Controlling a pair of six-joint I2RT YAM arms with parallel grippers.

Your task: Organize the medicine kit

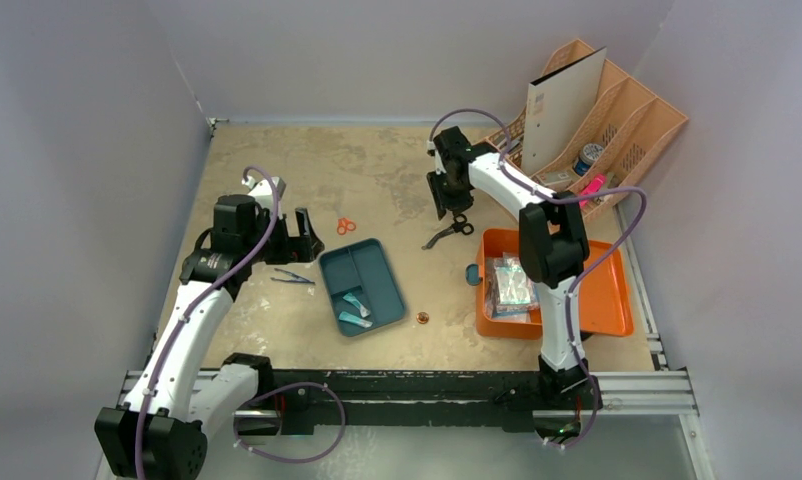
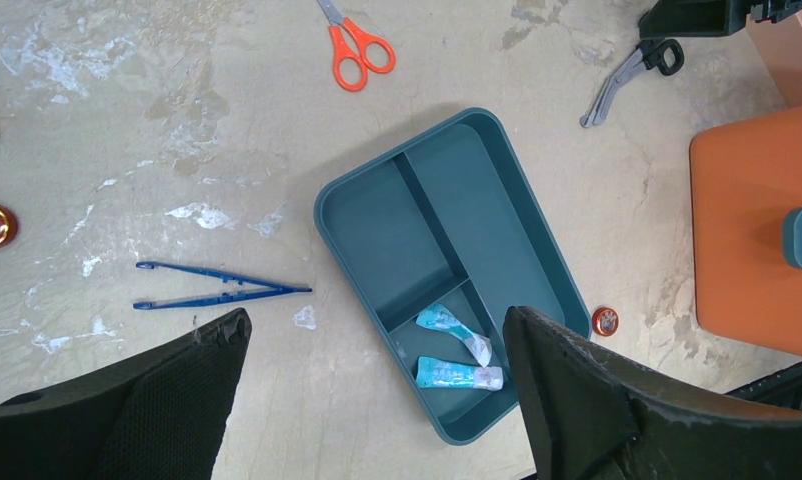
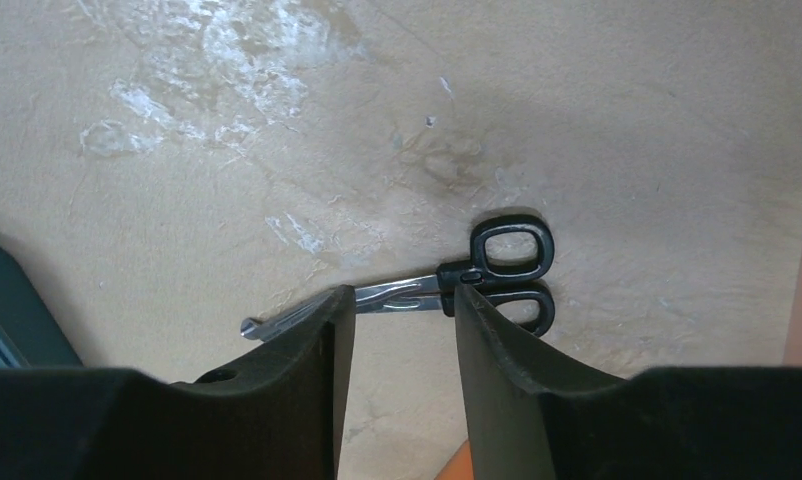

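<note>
Black-handled scissors [image 3: 497, 272] lie on the table, blades pointing left in the right wrist view. Over them hovers my right gripper, its fingers parted and nothing held; from above, it [image 1: 444, 212] sits just behind the handles. My left gripper stands open and empty near the teal tray [image 2: 432, 205]. Two small tubes [image 2: 459, 375] lie in one compartment of that tray. Blue tweezers [image 2: 222, 285] rest on the table left of it, and orange-handled scissors [image 2: 362, 52] behind it. The orange box [image 1: 489, 328] holds plastic packets [image 1: 515, 285].
At the back right, a peach organizer [image 1: 637, 120] holds a white board [image 1: 567, 105], a pink item [image 1: 592, 188] and a round jar [image 1: 588, 156]. A small red-gold tin [image 1: 422, 318] lies between tray and orange box. The back left table is clear.
</note>
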